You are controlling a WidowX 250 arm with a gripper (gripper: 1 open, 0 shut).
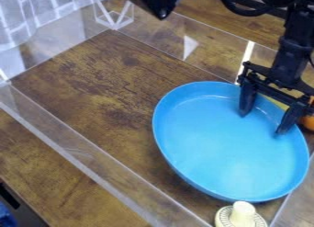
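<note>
A large blue round tray (pixel 227 148) lies on the wooden table at the right. My black gripper (pixel 269 107) reaches down from the top right to the tray's upper right rim. Something yellow shows behind its fingers, as does an orange object (pixel 307 119) at the right edge. The gripper is open, its two fingers spread wide apart inside the tray near the rim.
Clear acrylic walls run along the table (pixel 92 70). A white cylindrical object on a base (pixel 241 215) stands at the bottom right, just in front of the tray. The wooden surface left of the tray is bare.
</note>
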